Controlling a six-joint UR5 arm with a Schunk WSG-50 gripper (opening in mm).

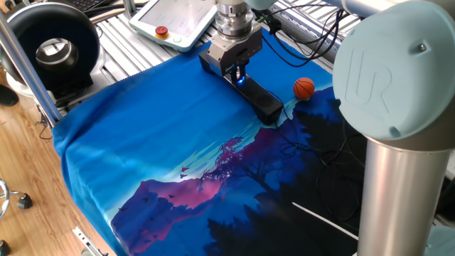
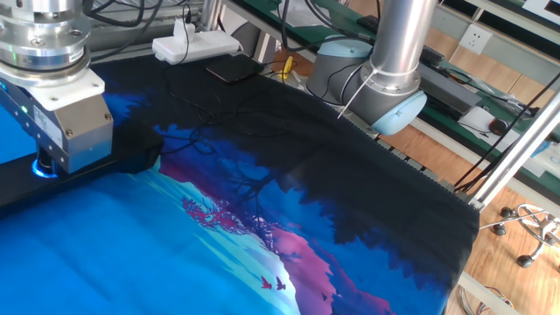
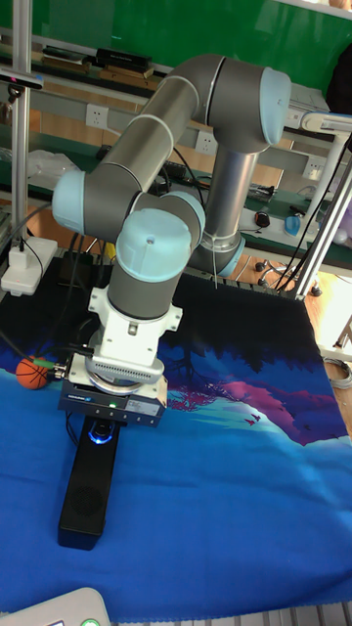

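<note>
A long black speaker bar (image 1: 264,105) lies on the blue printed cloth, with a blue-lit round knob (image 1: 241,81) on its top. My gripper (image 1: 238,73) points down right at this knob, its fingertips close to or touching it. In the second exterior view the gripper body (image 2: 77,131) stands over the bar (image 2: 131,147), and the blue glow (image 2: 40,170) shows just beneath it. From the third view, the lit knob (image 3: 101,435) sits at the lower edge of the gripper body. Whether the fingers are closed around the knob cannot be made out.
An orange toy basketball (image 1: 303,88) lies near the bar's end. Thin black cables (image 1: 334,153) trail over the dark part of the cloth. A teach pendant (image 1: 174,21) with a red button rests at the table edge. Much of the cloth (image 1: 142,135) is bare.
</note>
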